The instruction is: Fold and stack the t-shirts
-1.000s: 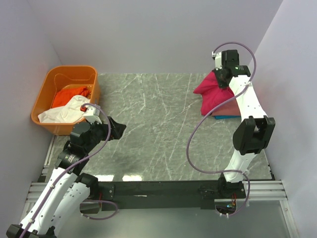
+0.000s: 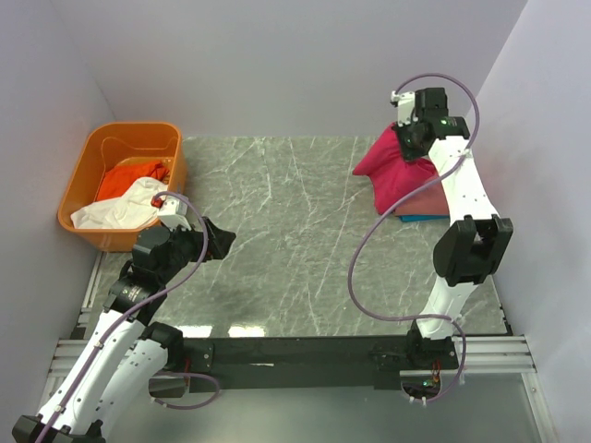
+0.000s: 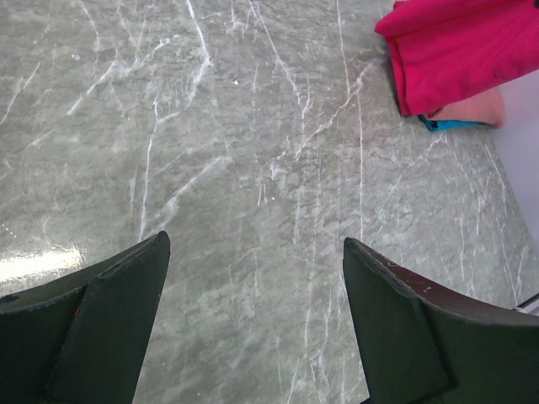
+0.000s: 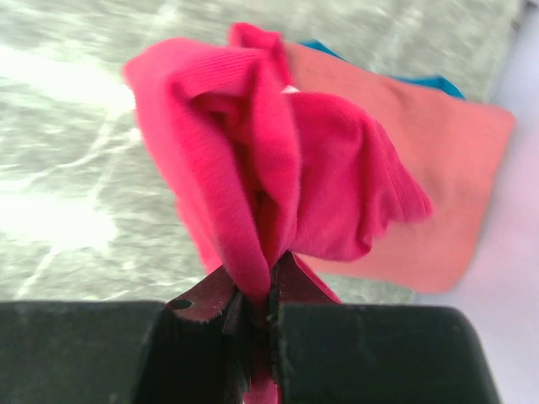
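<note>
A crimson shirt (image 2: 392,171) hangs bunched from my right gripper, which is shut on its gathered cloth at the back right. Partly under it lies a folded salmon shirt (image 4: 446,168), with the edge of a blue shirt (image 4: 434,82) showing beneath. In the left wrist view the crimson shirt (image 3: 463,50) covers most of that stack. My left gripper stands open over bare table, nothing between its fingers, well to the left of the shirts.
At the left an orange bin (image 2: 138,131) holds white cloth (image 2: 120,208) and orange-red cloth (image 2: 129,177). The middle of the marbled table (image 2: 286,231) is clear. A wall (image 2: 540,166) closes off the right side.
The left arm has stayed still.
</note>
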